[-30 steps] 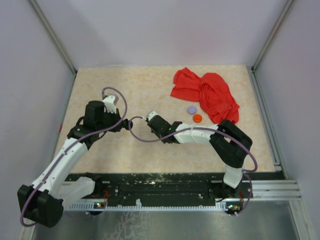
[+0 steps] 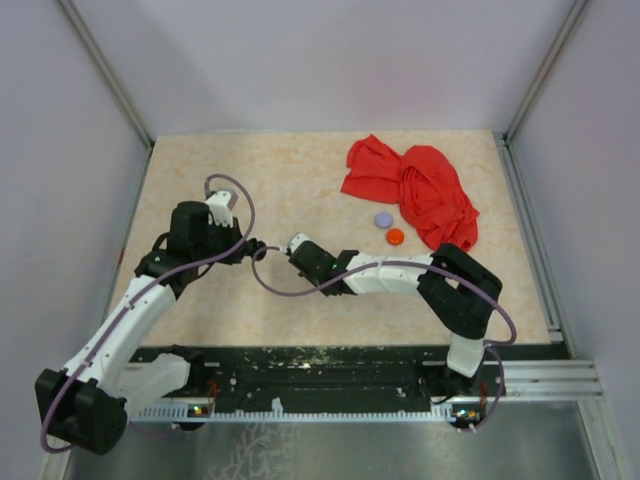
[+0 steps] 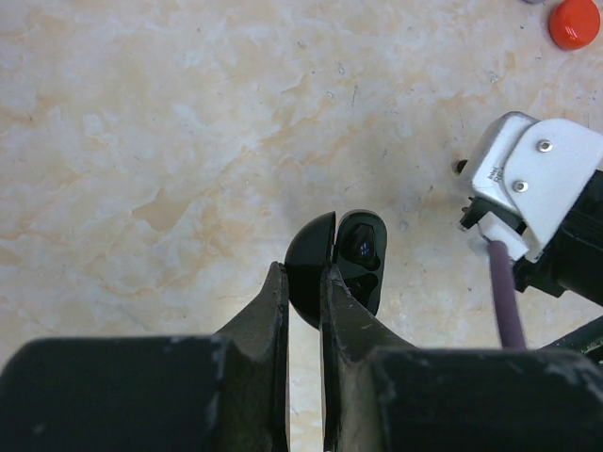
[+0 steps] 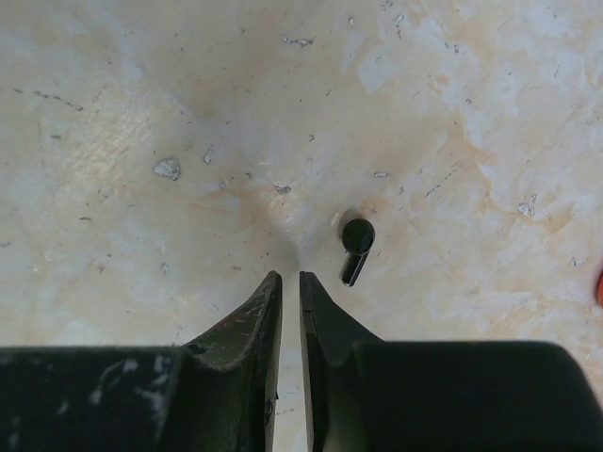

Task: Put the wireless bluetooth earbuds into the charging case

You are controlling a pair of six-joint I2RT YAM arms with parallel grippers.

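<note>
In the left wrist view my left gripper is shut on the black charging case [image 3: 361, 247], whose lid is open, showing two recesses. A black earbud [image 4: 358, 240] lies on the table in the right wrist view, just beyond and right of the fingertips of my right gripper. That gripper is shut, with nothing visible between its fingers. In the top view both grippers are near the middle of the table, the left holding the case [image 2: 254, 247].
A red cloth [image 2: 430, 190] lies at the back right, with a purple disc [image 2: 383, 220] and an orange disc [image 2: 396, 236] nearby. The front and left areas of the table show bare surface.
My right arm has shifted slightly toward the front left in the top view. The left arm holds still with the case.
</note>
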